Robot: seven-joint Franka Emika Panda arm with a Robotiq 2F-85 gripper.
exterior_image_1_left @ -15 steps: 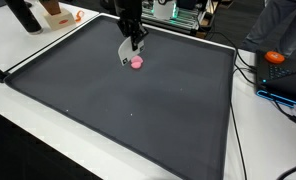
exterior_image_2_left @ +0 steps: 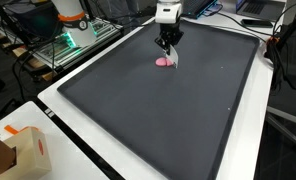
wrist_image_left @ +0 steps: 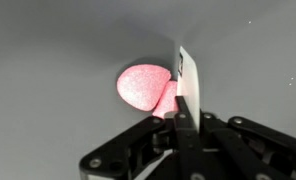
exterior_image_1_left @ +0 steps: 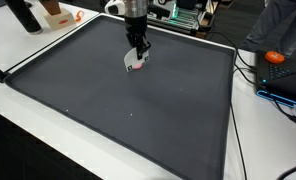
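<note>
A thin white card or paper (exterior_image_1_left: 133,59) with dark marks is pinched in my shut gripper; in the wrist view the white card (wrist_image_left: 189,80) shows nearly edge-on. Right beside it, a pink, heart-like object (wrist_image_left: 143,87) lies on the dark grey mat, its right part partly covered by the card. From exterior view 2 the pink object (exterior_image_2_left: 164,62) appears just left of the card (exterior_image_2_left: 173,56), under the gripper (exterior_image_2_left: 170,46). Whether card and pink object touch, I cannot tell.
The dark mat (exterior_image_1_left: 108,105) is bare in front and to both sides. Past its right edge in exterior view 1 lies an orange object (exterior_image_1_left: 274,57) on a dark device with cables. A box-like item (exterior_image_2_left: 28,150) stands off the mat at lower left in exterior view 2.
Over the last second my gripper and the white card have moved slightly right and down in exterior view 1, and the card now covers part of the pink object.
</note>
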